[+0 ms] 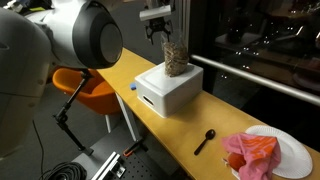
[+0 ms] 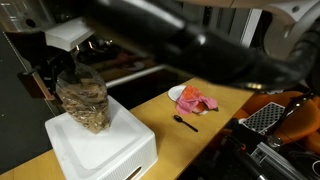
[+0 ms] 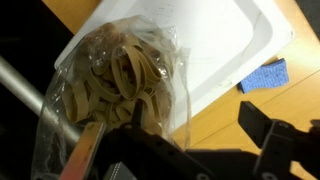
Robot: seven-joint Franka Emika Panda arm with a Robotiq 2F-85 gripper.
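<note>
A clear plastic bag (image 1: 176,58) full of brown, ring-like pieces stands upright on the white box (image 1: 168,90), near its back edge. Exterior view 2 shows the same bag (image 2: 86,105) on the box lid (image 2: 100,142). My gripper (image 1: 160,38) is open, pointing down at the bag's upper part. From the wrist, the bag (image 3: 130,75) fills the left side and overlaps one finger, while the other finger (image 3: 256,122) stands clear to the right over the table. Whether either finger touches the plastic cannot be told.
A blue sponge (image 3: 264,76) lies on the table beside the box. Farther along are a dark spoon (image 1: 205,141), a pink cloth (image 1: 256,152) and a white plate (image 1: 290,155). Behind the box runs a metal rail (image 1: 250,78). Bare table lies between box and spoon.
</note>
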